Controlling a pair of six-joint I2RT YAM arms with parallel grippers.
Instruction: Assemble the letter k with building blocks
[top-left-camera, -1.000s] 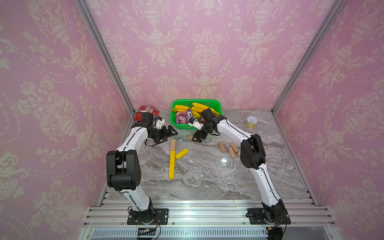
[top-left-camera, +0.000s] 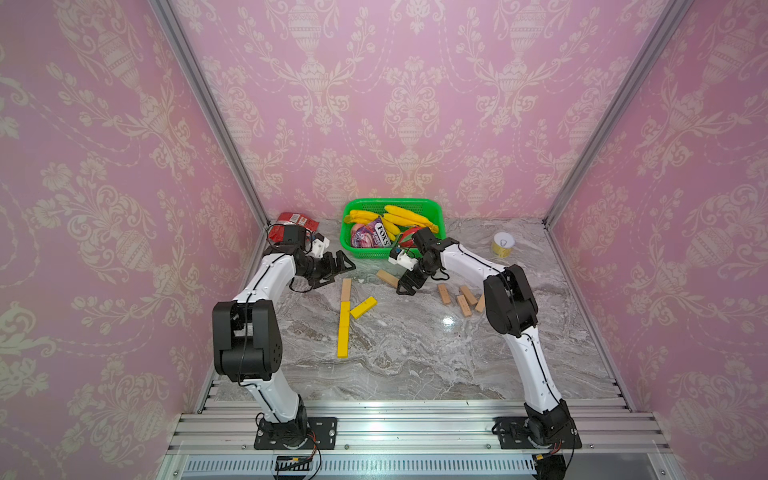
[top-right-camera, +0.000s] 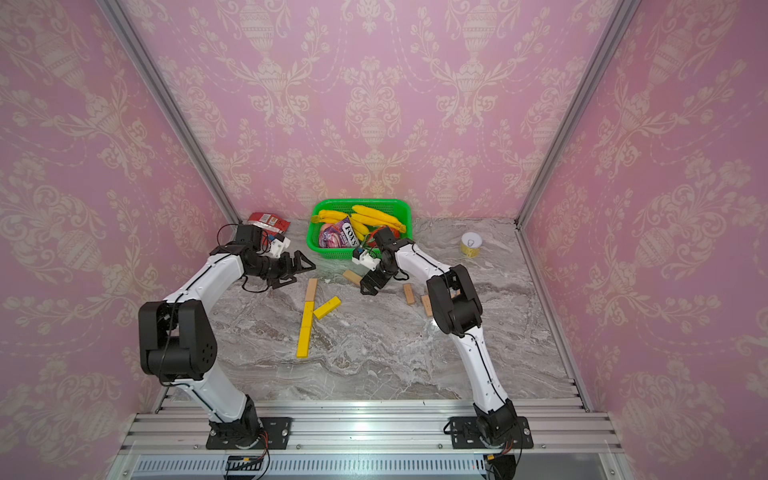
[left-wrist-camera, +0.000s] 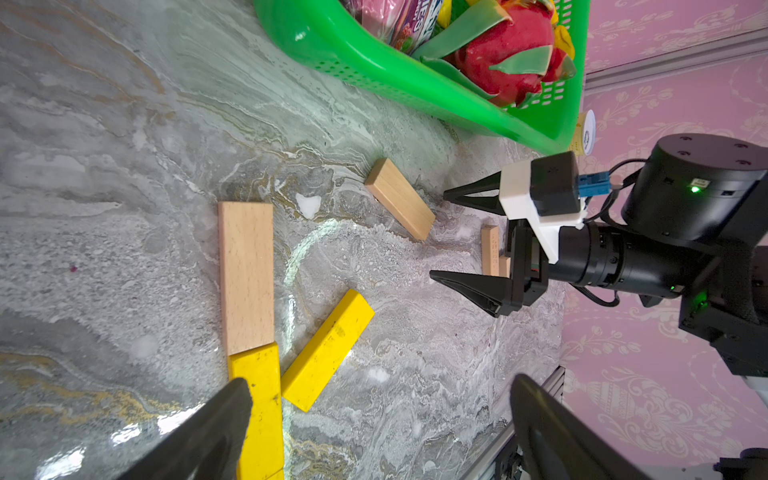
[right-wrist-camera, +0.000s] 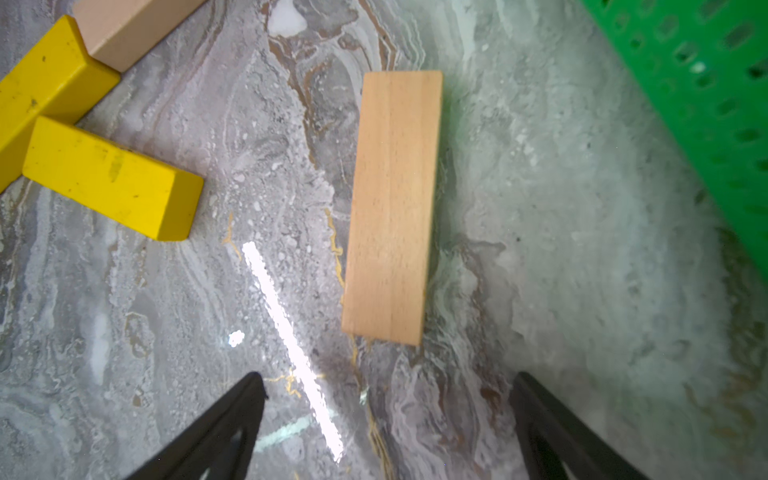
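Observation:
A straight column on the table has a wooden block (left-wrist-camera: 246, 276) at its far end and yellow blocks (top-left-camera: 344, 328) below it. Slanting off to its right lies another yellow block (left-wrist-camera: 329, 349), one end close against the column. Apart from these, a single wooden block (right-wrist-camera: 393, 208) lies flat between the column and the green basket. My right gripper is open just short of that block's near end, nothing between its fingers. Above and beyond the column's top, my left gripper (top-left-camera: 337, 270) hangs open and empty.
The green basket (top-left-camera: 350, 250) with toy fruit and a snack bag stands at the back. Several loose wooden blocks (top-left-camera: 445, 294) lie to the right, near the right arm. A can (top-left-camera: 502, 244) is at the back right. The front table is clear.
My right gripper has moved right and slightly nearer the front, uncovering more of the single wooden block. The left arm and the column look unmoved.

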